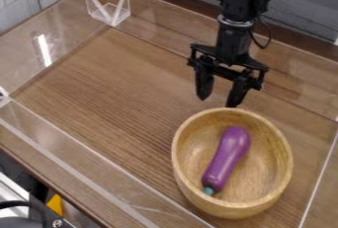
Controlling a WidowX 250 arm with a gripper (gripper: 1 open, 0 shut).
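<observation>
My black gripper (218,89) hangs over the wooden table (93,104) in the upper middle of the camera view, just behind a large tan bowl (192,158). A purple eggplant-like object (227,158) with a teal tip lies diagonally in the bowl. The gripper's dark fingers point down; I cannot make out anything held between them, and their opening is hard to judge.
A clear plastic V-shaped piece (110,7) stands at the back left near the table's edge. The left and middle of the table are otherwise clear. A dark object lies at the lower left corner.
</observation>
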